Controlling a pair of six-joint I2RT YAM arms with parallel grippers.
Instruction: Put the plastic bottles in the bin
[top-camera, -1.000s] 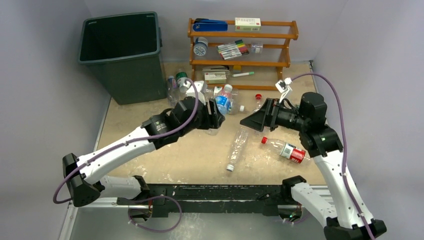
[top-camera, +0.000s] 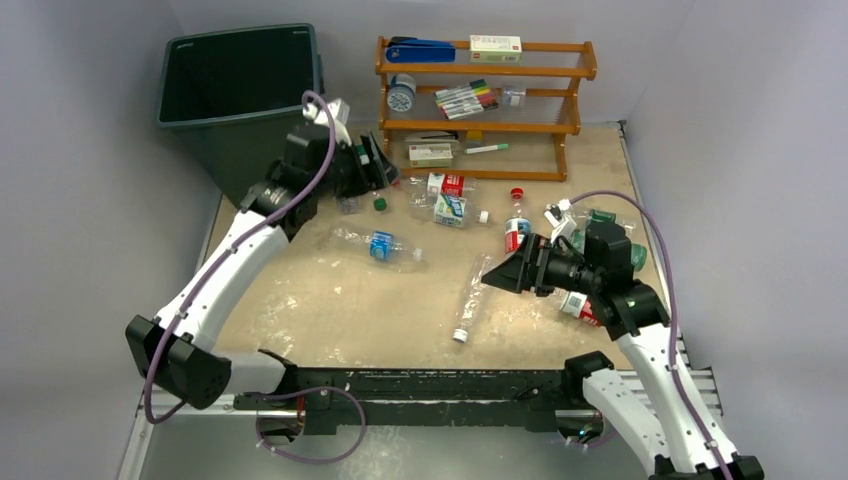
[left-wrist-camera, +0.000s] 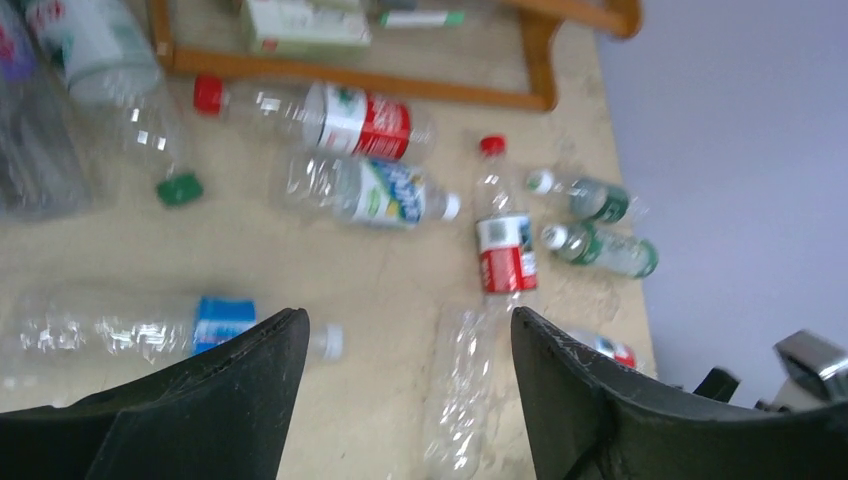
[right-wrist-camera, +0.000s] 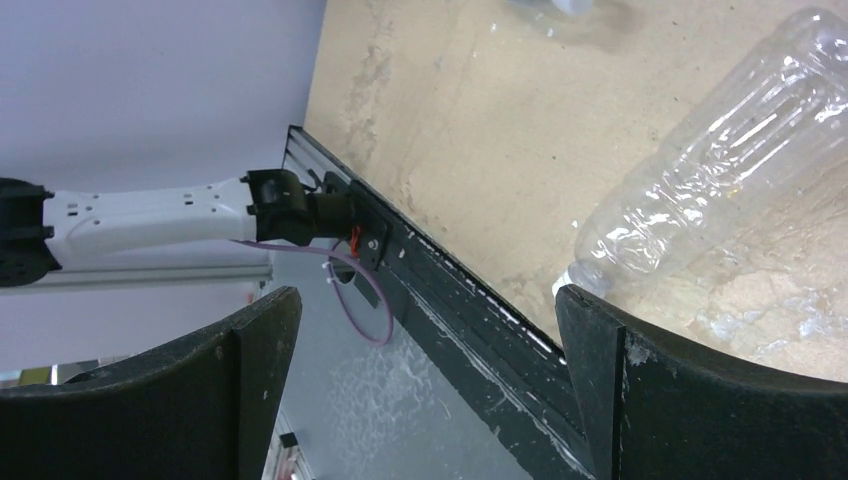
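Note:
Plastic bottles lie on the beige table: a blue-label one (top-camera: 382, 246) left of centre, a clear one (top-camera: 470, 300) at centre front, red-label ones (left-wrist-camera: 384, 128) toward the back and right, green ones (left-wrist-camera: 610, 250) at the right. The dark green bin (top-camera: 237, 83) stands at back left. My left gripper hangs high near the bin's front right, open, nothing seen between its fingers. My right gripper is open above the table's right half, with the clear bottle (right-wrist-camera: 720, 160) below it.
A wooden rack (top-camera: 480, 124) with boxes, markers and a jar fills the back centre. Grey walls bound the sides. The table's front left is bare.
My left gripper has moved up and left toward the bin; the blue-label bottle under it now lies on the table. My right gripper has shifted slightly down in the top view.

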